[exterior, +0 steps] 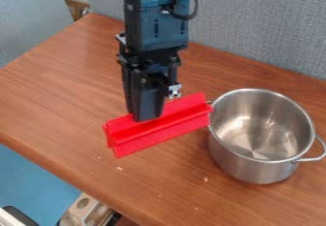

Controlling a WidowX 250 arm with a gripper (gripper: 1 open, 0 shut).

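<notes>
My gripper (149, 106) hangs at the centre of the camera view over the wooden table, shut on a bright red bar-shaped object (178, 125) held crosswise beneath it. The fingertips are largely hidden behind the gripper body and the red object. Just to the right, a steel pot (258, 144) with side handles stands on the table; it looks empty, and the red object's right end is close to its left rim.
The wooden table (64, 87) is clear on the left. A grey padded wall (254, 30) runs along the back. A blue surface and a metal fitting (87, 209) lie beyond the table's front-left edge.
</notes>
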